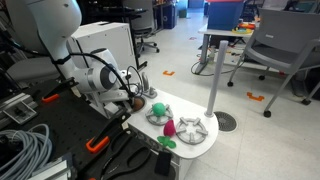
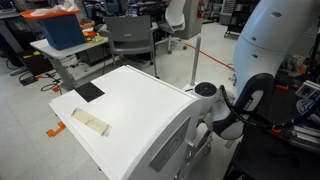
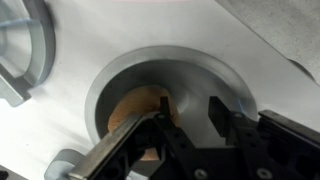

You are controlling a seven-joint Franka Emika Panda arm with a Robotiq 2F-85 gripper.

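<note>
In the wrist view, a round grey bowl (image 3: pixel 235 82) sits on the white tabletop. An orange-brown rounded object (image 3: pixel 135 103) lies inside it, toward the left. My gripper is over the bowl with its fingers open, and clear space shows between the fingertips. The left finger overlaps the edge of the brown object in this view; whether it touches cannot be told. Exterior view 1 has the arm (image 1: pixel 98 75) reaching from the left over the near edge of the white table. The second exterior view largely hides the fingertips.
A green round object (image 1: pixel 158 107) rests on a grey round piece, with a red one (image 1: pixel 169 128) close by. Another grey round piece (image 1: pixel 191 130) lies to the right. A white post (image 1: pixel 217 75) rises from the table. Much bare white tabletop (image 2: pixel 130 85) is free.
</note>
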